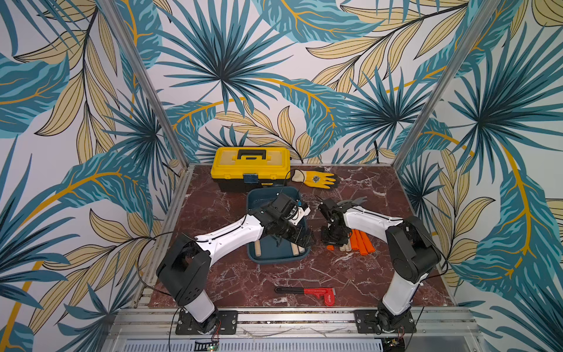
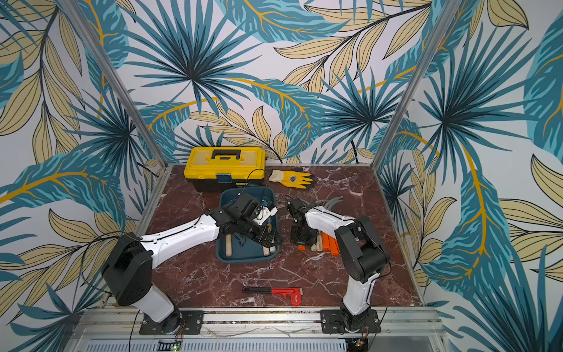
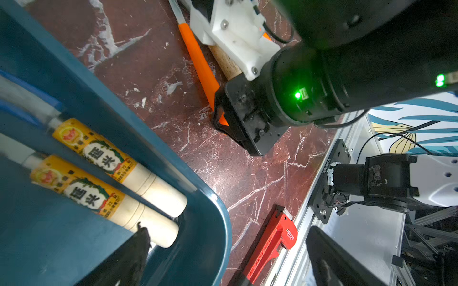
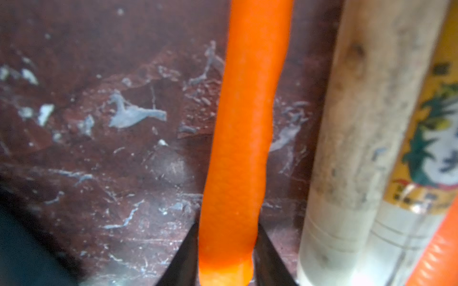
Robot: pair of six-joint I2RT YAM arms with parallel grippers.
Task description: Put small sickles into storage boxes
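In the right wrist view an orange sickle handle (image 4: 241, 133) lies on the marble, with my right gripper's fingertips (image 4: 226, 259) either side of its end; whether they press on it I cannot tell. Wooden handles (image 4: 362, 119) lie beside it. From the left wrist view, my right gripper is down over that handle (image 3: 195, 52). My left gripper is open over the blue box (image 3: 214, 214), above two sickles with labelled wooden handles (image 3: 109, 200) lying inside.
A yellow toolbox (image 1: 250, 164) and yellow glove (image 1: 316, 179) are at the back. A red pipe wrench (image 1: 319, 293) lies at the front. The front marble is otherwise mostly clear.
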